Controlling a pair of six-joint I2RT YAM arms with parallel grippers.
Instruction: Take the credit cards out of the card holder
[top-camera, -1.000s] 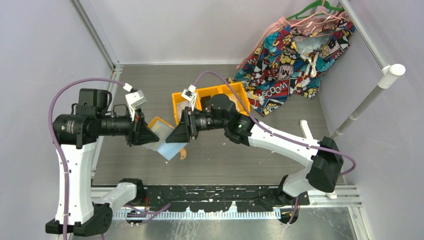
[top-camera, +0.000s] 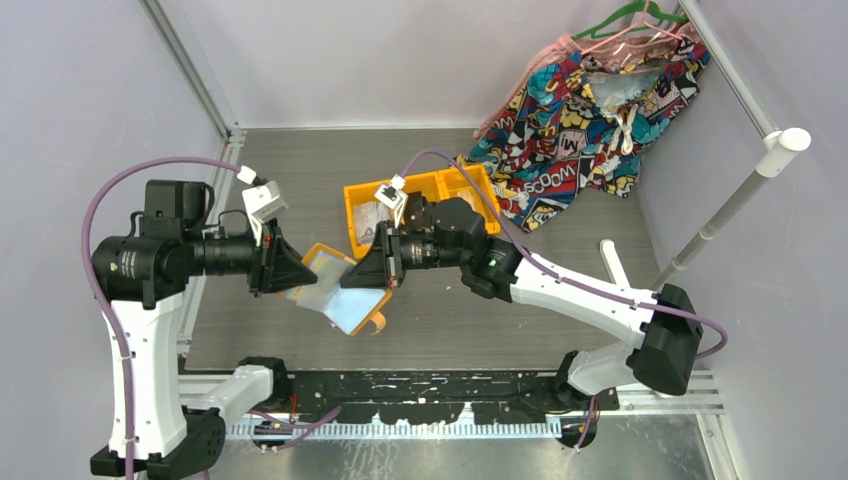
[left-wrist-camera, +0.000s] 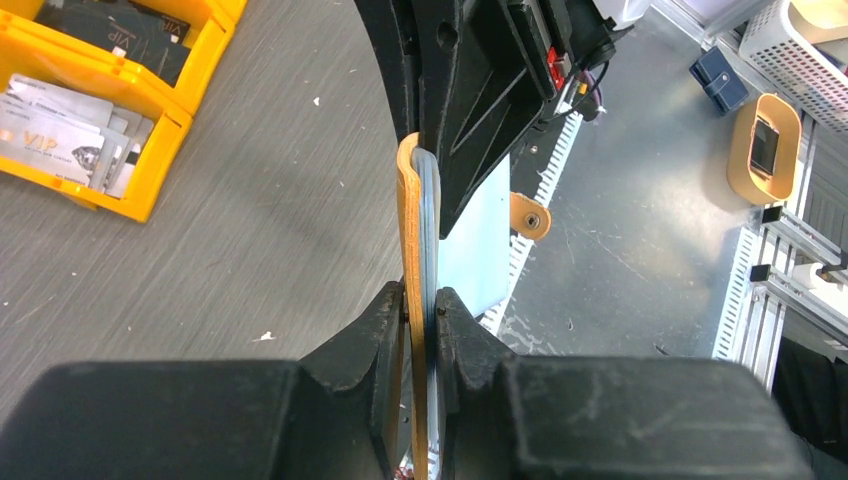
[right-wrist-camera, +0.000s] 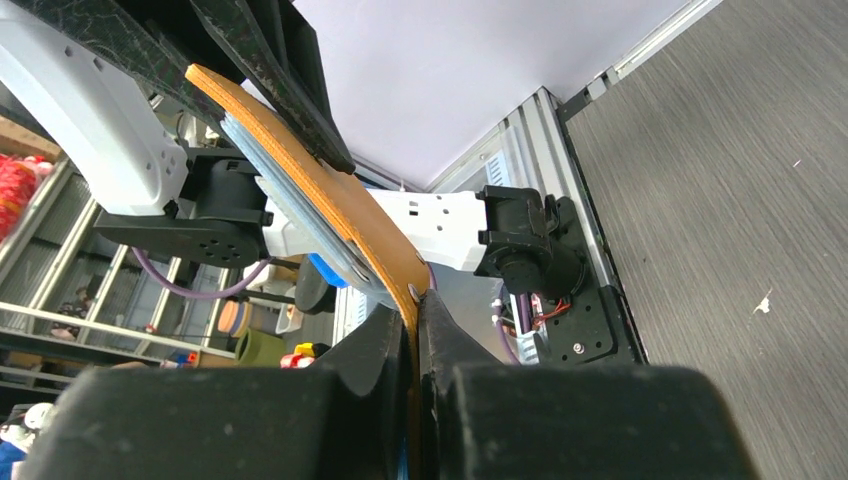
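An orange card holder with pale blue sleeves and a snap tab is held upright between both grippers, seen edge-on in the wrist views as orange cover and sleeves. My left gripper has its fingers at one end of it, closely around the edge in the left wrist view; whether they grip it is hard to tell. My right gripper is shut on the holder, seen in the right wrist view along its orange cover. Individual cards inside the holder cannot be made out.
A yellow divided tray with white and black cards stands behind the grippers. A colourful garment on hangers lies at the back right. The grey floor is clear at front right.
The right gripper and holder have shifted slightly toward the front and right, showing more of the pale blue sleeve. The left arm has moved slightly.
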